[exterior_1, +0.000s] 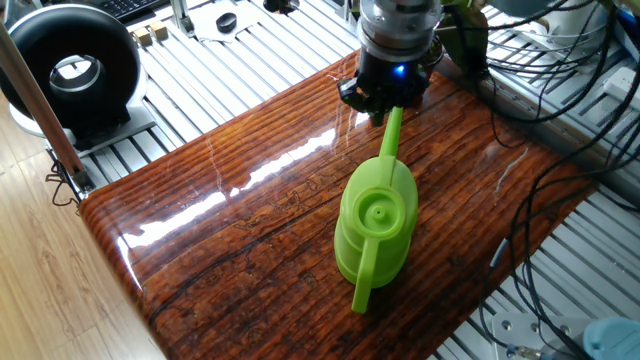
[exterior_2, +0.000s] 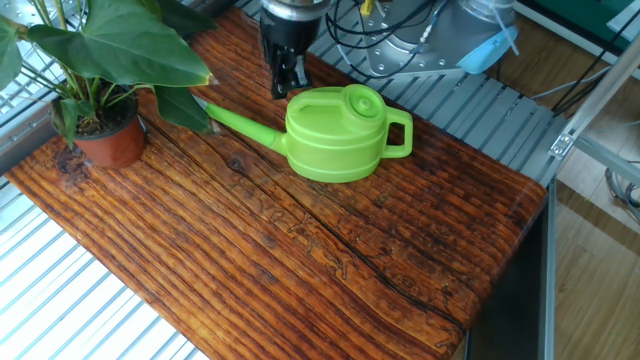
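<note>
A light green watering can stands upright on the brown wooden table. Its spout points toward the arm in exterior view 1, and its handle faces the near side. In exterior view 2 the can shows from the side, spout to the left and handle to the right. My black gripper is above the table near the spout end, overlapping the spout tip in exterior view 1. In exterior view 2 the gripper hangs behind the can, apart from its handle. Whether the fingers are parted does not show clearly.
A potted plant with large leaves stands at the table's left corner in exterior view 2, one leaf over the spout tip. Black cables hang along the right in exterior view 1. The table's left part there is clear.
</note>
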